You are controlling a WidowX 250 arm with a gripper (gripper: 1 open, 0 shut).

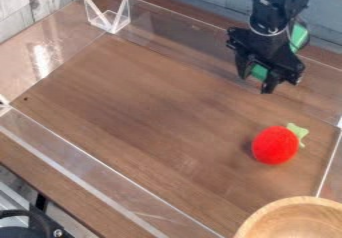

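My black gripper [263, 67] hangs over the back right of the wooden table, its fingers low around a green object [298, 37] that is mostly hidden behind the gripper and wrist. The gripper appears shut on that object, though its fingertips are partly hard to make out. A red tomato toy [274, 145] with a pale green stem lies nearer the front right, apart from the gripper.
A wooden bowl [294, 223] sits at the bottom right corner. A clear plastic holder [110, 17] stands at the back left. Clear strips run along the table edges. The middle and left of the table are otherwise free.
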